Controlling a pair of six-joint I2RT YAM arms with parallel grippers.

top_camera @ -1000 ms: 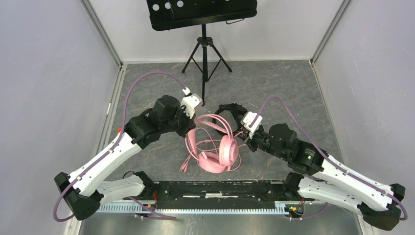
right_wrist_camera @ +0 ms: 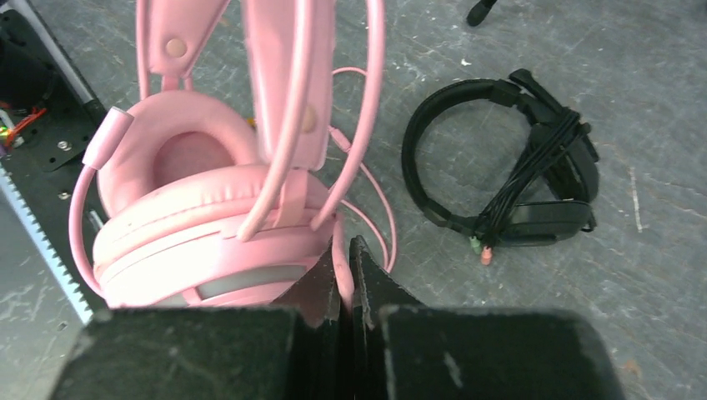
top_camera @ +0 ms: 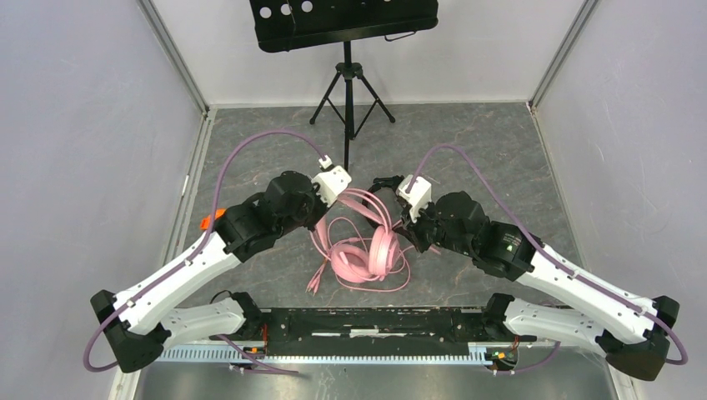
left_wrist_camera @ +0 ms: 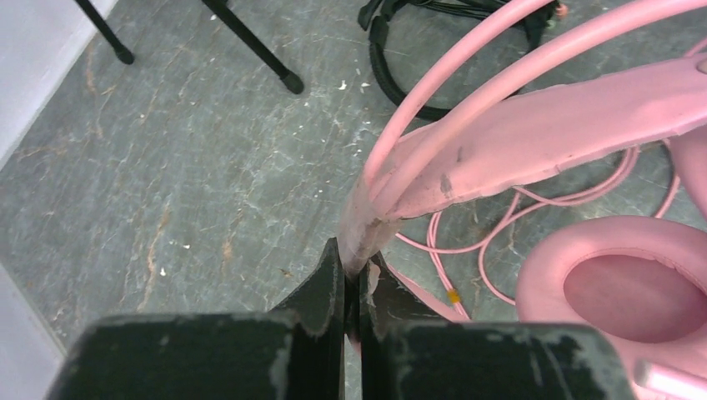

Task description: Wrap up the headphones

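Pink headphones [top_camera: 380, 250] hang between my grippers near the middle of the floor. My left gripper is shut on the headband where padded strap and tubes meet. My right gripper is shut on a thin pink piece, seemingly cable, beside the near ear cup [right_wrist_camera: 208, 250]. The other ear cup [right_wrist_camera: 179, 125] lies behind it, with the mic boom [right_wrist_camera: 83, 192] sticking out. Loose pink cable [left_wrist_camera: 492, 237] lies in loops on the floor under the headband.
A black headset [right_wrist_camera: 433, 117] with bundled cable lies behind the pink one. A music stand [top_camera: 347, 100] stands at the back. Walls [top_camera: 625, 167] close both sides. An orange object [top_camera: 208, 219] is partly hidden behind the left arm.
Both grippers have shifted: the left slightly rightward, the right leftward and toward the back. The pink headphones have moved slightly left with them.
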